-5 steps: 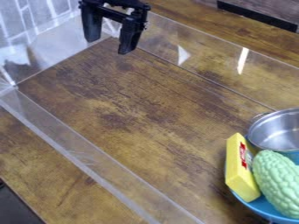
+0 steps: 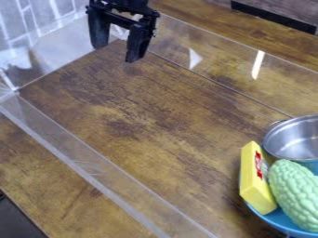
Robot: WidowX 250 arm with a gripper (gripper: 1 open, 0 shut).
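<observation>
My black gripper hangs at the top of the view, above the back left of the wooden surface; whether it is open or shut is hard to make out. At the right edge sit a metal pot, a yellow box with a red label and a pale green corn-like item, the latter two in a blue bowl.
Clear plastic walls border the wooden surface on the left and back. The middle of the surface is bare. A dark area shows at the bottom left corner.
My gripper has shifted very slightly and changed its angle a little; the objects on the right are unmoved.
</observation>
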